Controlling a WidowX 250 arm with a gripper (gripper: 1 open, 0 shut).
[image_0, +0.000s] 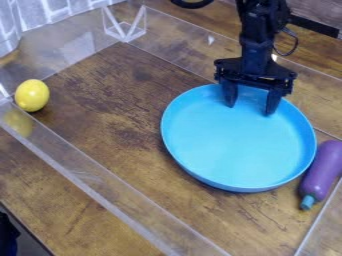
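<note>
The black gripper (253, 82) reaches down from the top of the view to the back rim of a large blue plate (233, 145). Its two fingertips hang over the plate's back part, and they are open, with nothing between them.
A purple eggplant-like object (322, 175) lies at the plate's right. A yellow egg-shaped object (32, 95) is at the far left. Clear plastic walls edge the wooden surface (107, 120), whose middle left is bare.
</note>
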